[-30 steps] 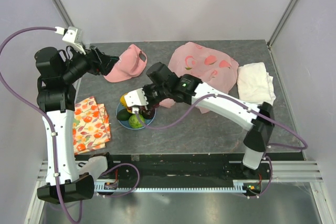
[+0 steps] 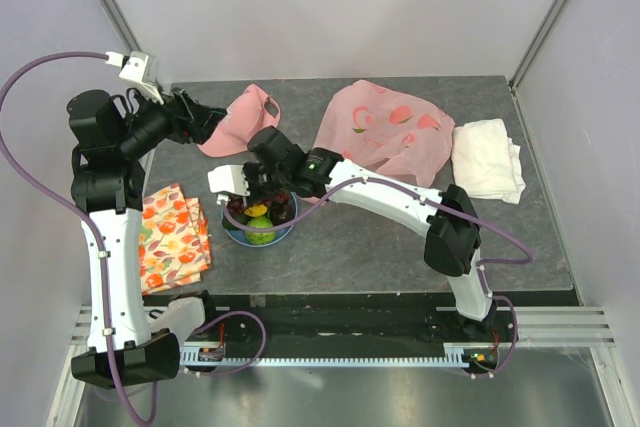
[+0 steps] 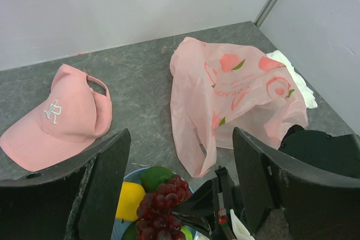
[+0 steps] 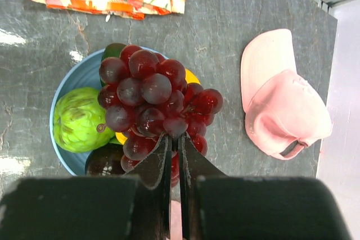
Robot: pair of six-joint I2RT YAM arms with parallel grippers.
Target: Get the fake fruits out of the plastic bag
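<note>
My right gripper is shut on a bunch of red grapes [image 4: 143,91], over a blue bowl [image 4: 67,80] holding a green fruit [image 4: 79,116], a dark round fruit [image 4: 100,161] and yellow fruit. My left gripper [image 2: 205,119] hangs high at the upper left; in the left wrist view its fingers [image 3: 90,189] stand apart with nothing between them. The pink plastic bag [image 3: 230,88] lies crumpled at the back, right of the bowl.
A pink cap [image 2: 240,127] lies behind the bowl, a patterned cloth [image 2: 170,237] to its left, a folded white cloth [image 2: 485,157] at far right. The front right of the table is clear.
The right arm has moved left over the bowl, carrying the grapes with it or reaching onto them; the top view hides which. The left arm has stayed still.
</note>
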